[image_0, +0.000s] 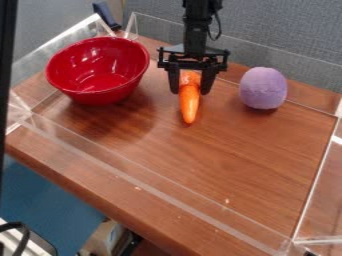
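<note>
An orange carrot (190, 102) lies on the wooden table, its tip toward the front. My black gripper (190, 67) is lowered over the carrot's back end, one finger on either side of it; whether the fingers grip it or only surround it is hard to tell. A red bowl (98, 85) sits to the left, and a purple round object (263, 90) to the right.
Clear low walls (315, 238) border the wooden table (194, 180). The middle and front of the tabletop are bare. A grey padded wall (281, 35) stands at the back.
</note>
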